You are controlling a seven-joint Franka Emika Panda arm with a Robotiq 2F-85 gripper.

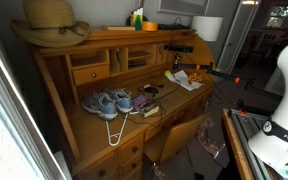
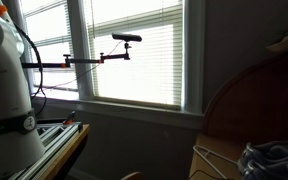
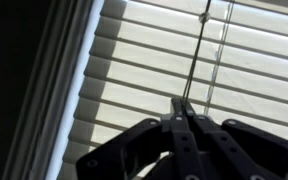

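In the wrist view my gripper is shut, its dark fingertips together in front of a window blind with pale slats. A thin dark cord hangs down across the slats and meets the fingertips; whether it is pinched between them or passes behind, I cannot tell. A lighter cord hangs just to its right. The exterior views show only part of the white arm, with the gripper outside both pictures.
A wooden desk carries grey shoes, a white hanger and small items. On its top shelf rests a straw hat. A camera on a bar stands before the window.
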